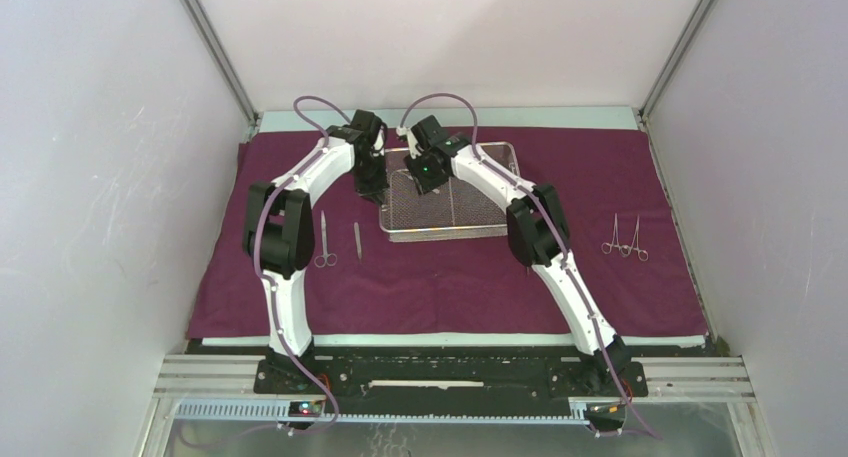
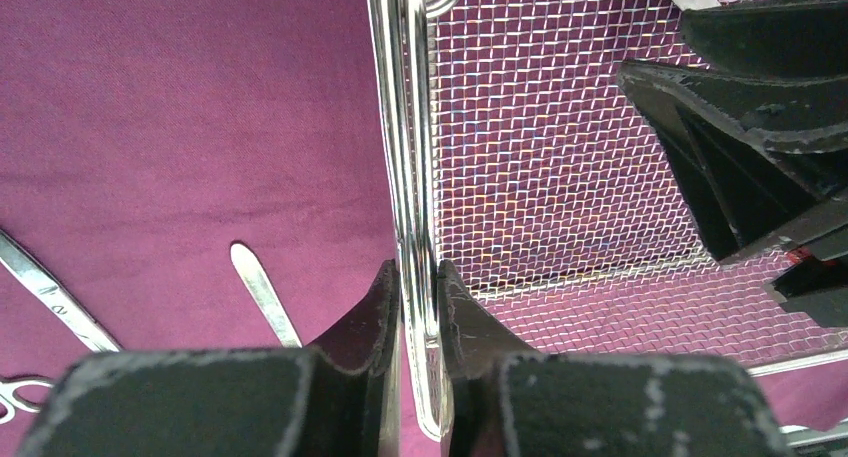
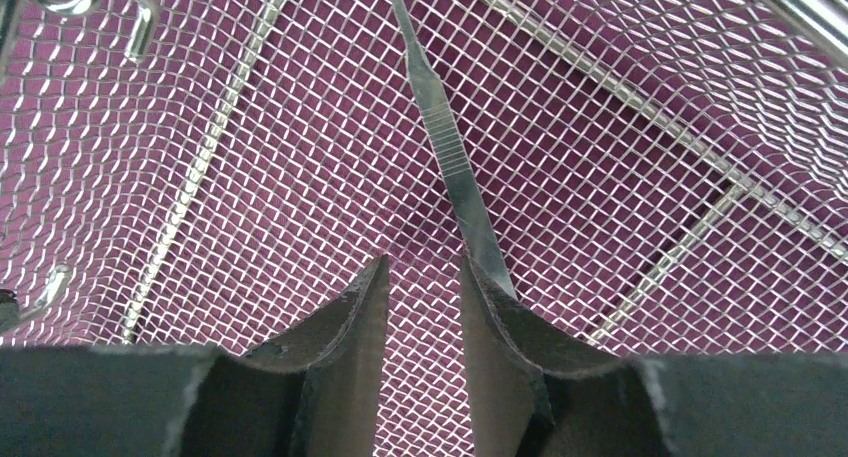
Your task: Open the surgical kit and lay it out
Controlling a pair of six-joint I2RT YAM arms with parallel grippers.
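Note:
The wire mesh tray (image 1: 450, 232) lies at the back middle of the purple cloth. My left gripper is shut on the metal rods at the tray's left edge (image 2: 393, 147), where rim and folded handle run side by side. Inside the tray lies a slim flat metal instrument (image 3: 450, 152) with a ridged grip. My right gripper is part open just above the tray floor, its right fingertip overlapping the instrument's broad end in view. Nothing shows between those fingers. From above, the right gripper (image 1: 422, 187) partly hides the instrument.
Left of the tray, scissors (image 1: 325, 247) and a thin blade-like instrument (image 1: 357, 240) rest on the cloth. Two ringed clamps (image 1: 625, 242) lie far right. My two hands are close together over the tray's left part. Cloth in front of the tray is mostly clear.

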